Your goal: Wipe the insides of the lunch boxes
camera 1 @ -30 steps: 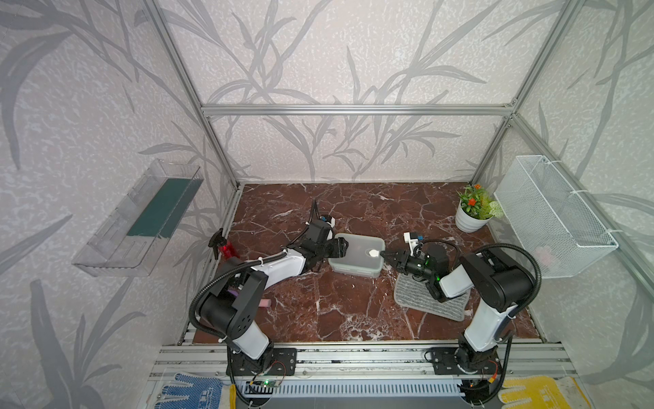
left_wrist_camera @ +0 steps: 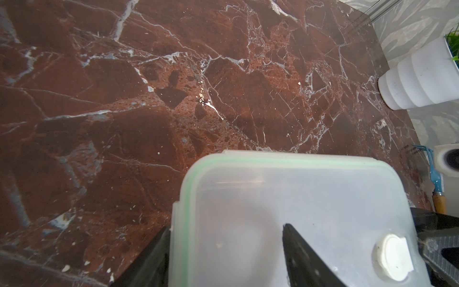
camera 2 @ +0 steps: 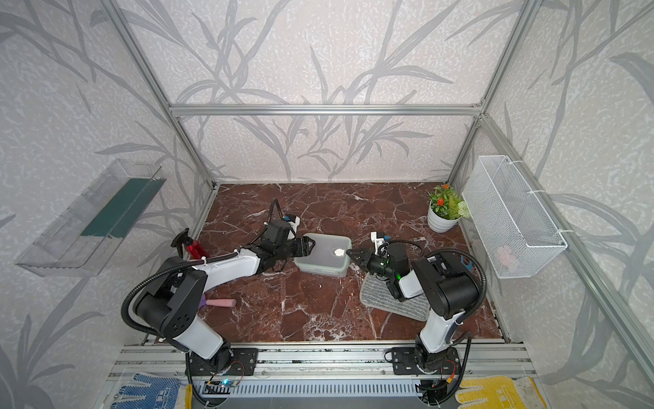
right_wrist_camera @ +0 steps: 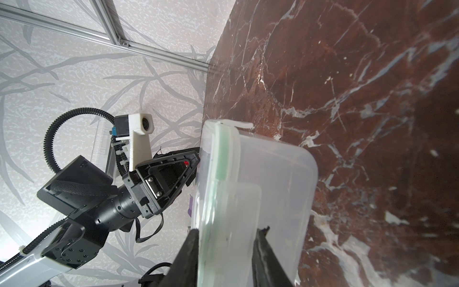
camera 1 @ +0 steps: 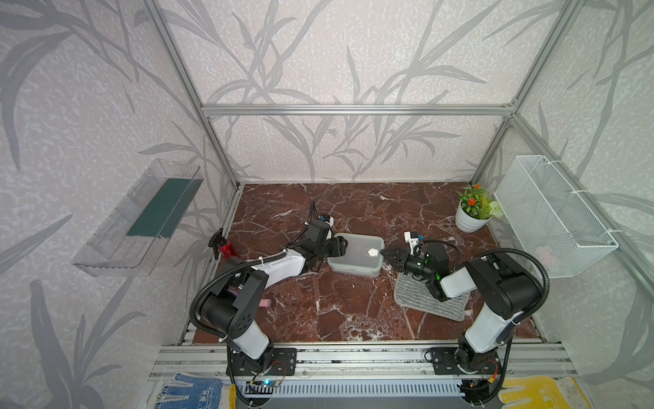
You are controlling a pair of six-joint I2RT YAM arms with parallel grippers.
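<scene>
A translucent lunch box (camera 1: 357, 255) with its lid on sits mid-table. The lid (left_wrist_camera: 306, 201) is pale, with a greenish edge and a round white valve (left_wrist_camera: 395, 257) near its right end. At the box's left end, my left gripper (camera 1: 339, 246) stands open, its ribbed fingers (left_wrist_camera: 310, 263) apart and one over the lid. My right gripper (camera 1: 387, 255) is at the opposite end, its parted fingers (right_wrist_camera: 270, 260) on either side of the clear side flap (right_wrist_camera: 241, 205). Whether they touch the flap cannot be told. No wiping cloth is identifiable.
A grey ribbed mat (camera 1: 429, 300) lies partly under the right forearm. A potted plant (camera 1: 471, 214) stands back right, and a red spray bottle (camera 1: 226, 249) is behind the left arm. Bare table lies behind and in front of the box.
The box and both grippers stay almost in place; the box has shifted very slightly left. My right arm's elbow and its hose have swung a little to the right.
</scene>
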